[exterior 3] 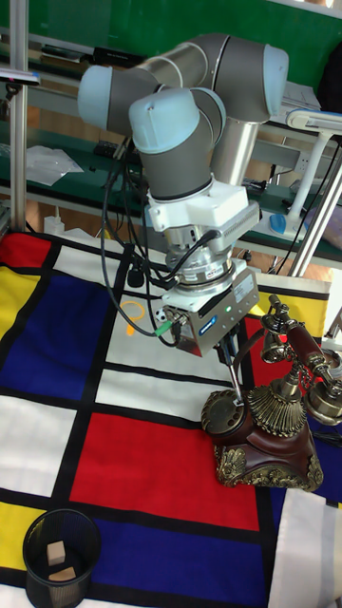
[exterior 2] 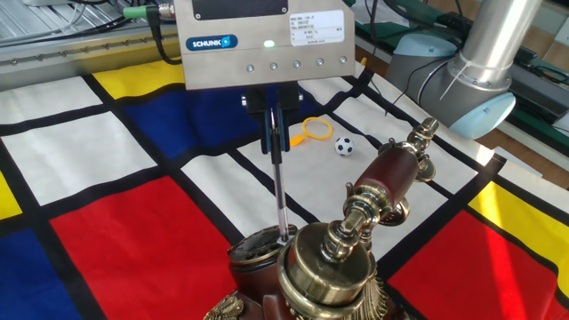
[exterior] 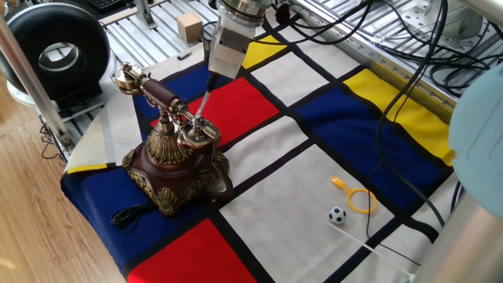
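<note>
A vintage telephone (exterior: 169, 157), dark red-brown with brass trim, stands upright on the coloured cloth with its handset (exterior 2: 388, 178) on the cradle. My gripper (exterior 2: 275, 158) points down above it, shut on a thin metal rod (exterior 2: 282, 200) with a dark upper part. The rod's lower end reaches the round dial (exterior 3: 222, 413) on the phone's front. In exterior view 2 the tip (exterior 2: 284, 238) lies at the dial's edge, partly beside the handset's brass end. Whether it sits in a finger hole cannot be made out.
A small football (exterior: 337, 215) and a yellow ring-shaped toy (exterior: 361, 200) lie on the cloth away from the phone. A black mesh cup (exterior 3: 61, 558) holds wooden blocks. Black cables (exterior: 383, 126) hang on the right; of the cloth's squares, the red are clear and the large white one holds the football and yellow toy.
</note>
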